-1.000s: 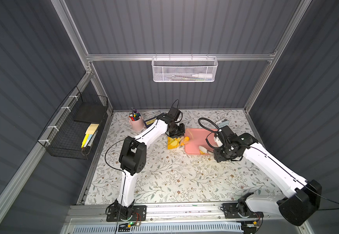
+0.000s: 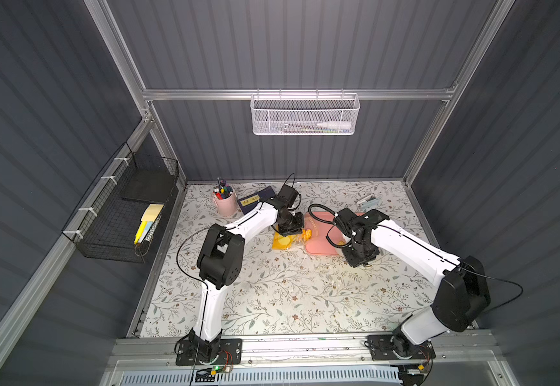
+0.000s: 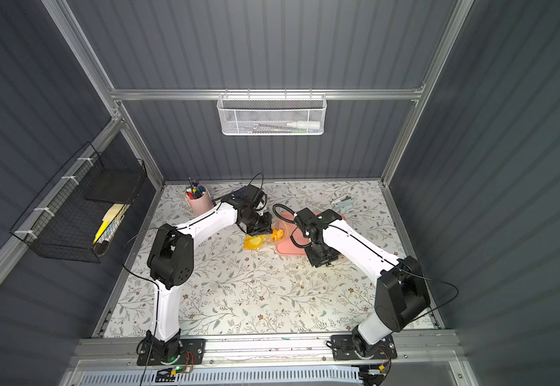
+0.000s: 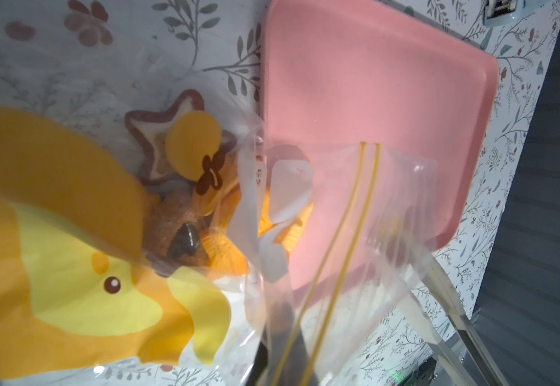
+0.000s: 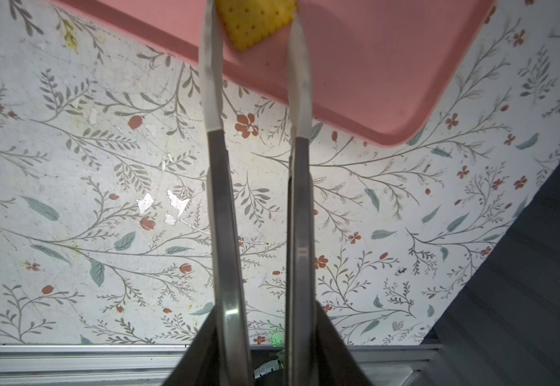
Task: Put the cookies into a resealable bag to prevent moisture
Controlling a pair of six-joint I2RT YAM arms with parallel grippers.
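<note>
A clear resealable bag (image 4: pixel 350 218) with yellow seal lines lies partly over the pink tray (image 4: pixel 383 70), with orange and brown items and an orange cartoon packet (image 4: pixel 74 270) showing inside or beneath it. My left gripper (image 2: pixel 296 228) is at the bag; in its wrist view the fingers are largely behind film and read as shut. A square yellow cookie (image 5: pixel 254 19) lies at the tray's near edge, between the fingertips of my right gripper. I cannot tell whether they grip it.
A pink pen cup (image 2: pixel 225 202), a dark flat case (image 2: pixel 249 200) and light-blue objects (image 2: pixel 367 202) stand at the back. The front of the table is clear.
My right arm has moved leftward over the tray. My left gripper has shifted slightly toward the front, and the orange packet with it.
</note>
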